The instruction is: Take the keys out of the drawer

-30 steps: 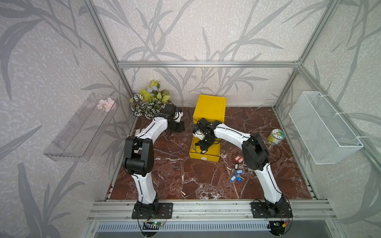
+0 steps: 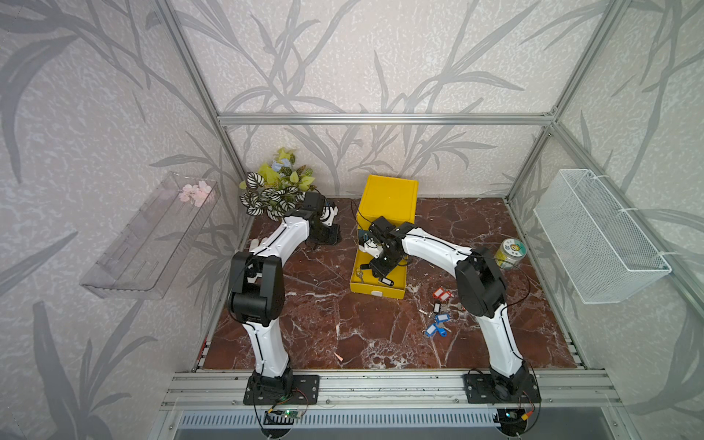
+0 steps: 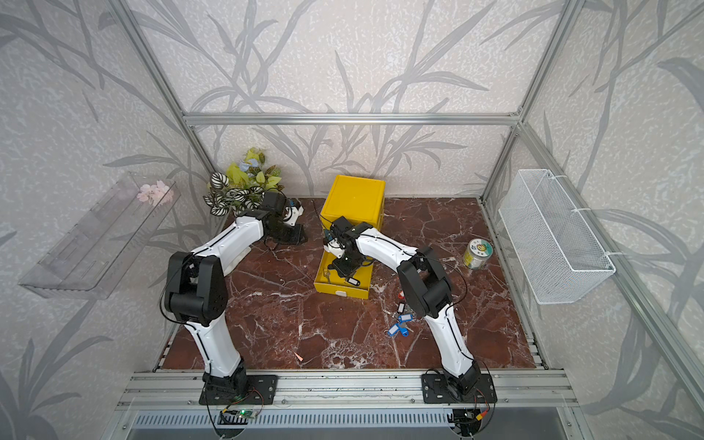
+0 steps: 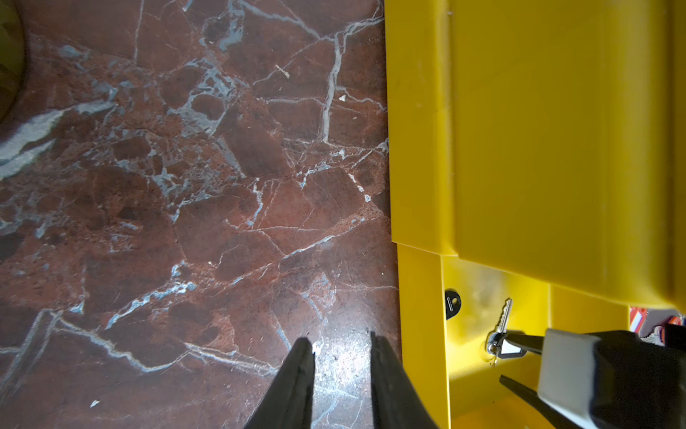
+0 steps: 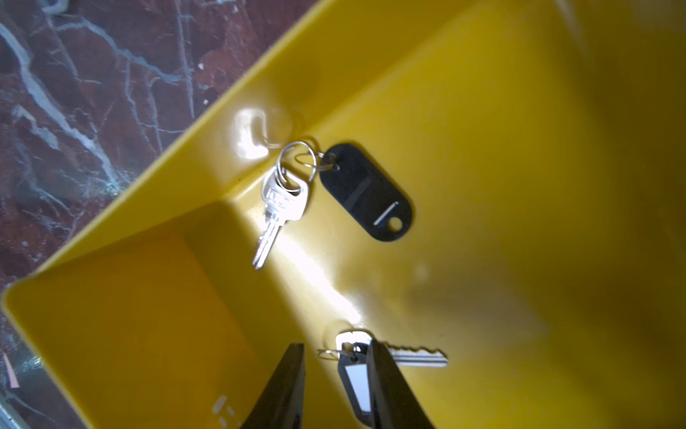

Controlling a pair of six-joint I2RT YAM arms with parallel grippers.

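Note:
The yellow drawer [image 2: 377, 289] is pulled out of its yellow box [image 2: 387, 192]. In the right wrist view a silver key [image 5: 282, 207] on rings with a black tag [image 5: 366, 191] lies in a drawer corner, and a second key [image 5: 418, 357] with a black-and-white tag [image 5: 355, 389] lies below. My right gripper is open over that second set, inside the drawer's outline; whether it touches is unclear. My left gripper is part open over bare table left of the box, nothing between its fingers.
Several blue, red and black tags [image 2: 436, 326] lie right of the drawer. A round tin [image 2: 511, 253] stands at the right, plants [image 2: 275, 190] at the back left. Wire and clear baskets hang on the side walls. The front left table is mostly clear.
My right arm has shifted slightly, its gripper still over the drawer and its elbow a little toward the right side. The left arm looks unmoved.

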